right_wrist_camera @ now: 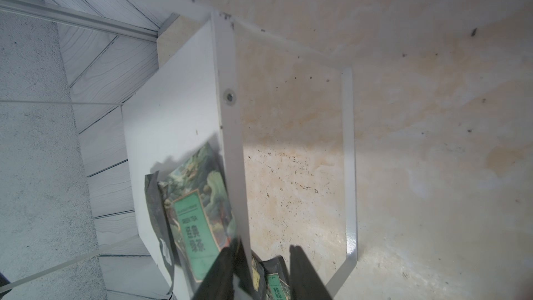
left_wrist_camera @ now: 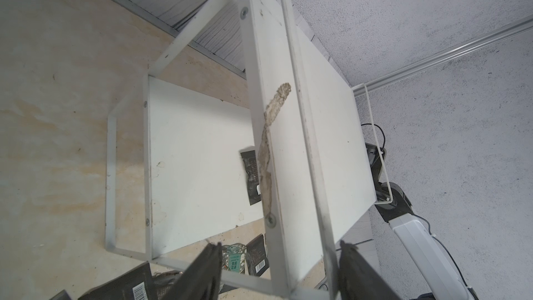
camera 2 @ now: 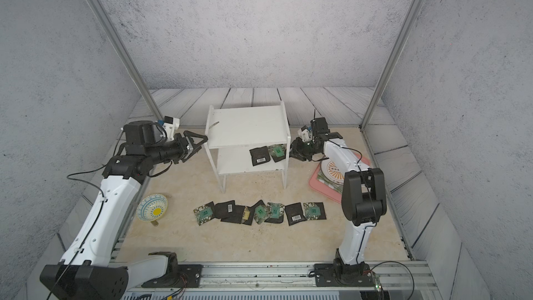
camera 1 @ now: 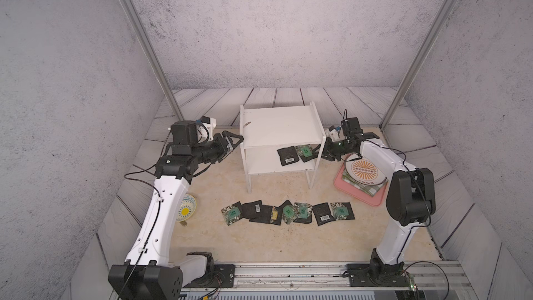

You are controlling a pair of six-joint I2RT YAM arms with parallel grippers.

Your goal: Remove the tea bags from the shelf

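Note:
Two tea bags lie at the right end of the white shelf's lower board (camera 1: 261,161): a dark one with a barcode (camera 1: 288,156) and a green-labelled one (right_wrist_camera: 197,219). The green one leans against the shelf's right edge. Close by that edge is my right gripper, its fingers parted; the bag's lower corner is near one finger, and I cannot tell whether they touch. My left gripper is at the shelf's upper left side, fingers apart with the white side rail (left_wrist_camera: 311,150) running between them; contact is unclear. No tea bag is in it.
In front of the shelf, a row of several tea bags (camera 2: 261,212) lies on the table. A patterned bowl (camera 2: 152,208) stands at the left. On the right, a plate (camera 1: 365,170) rests over a pink tray (camera 1: 377,200). The table's front strip is clear.

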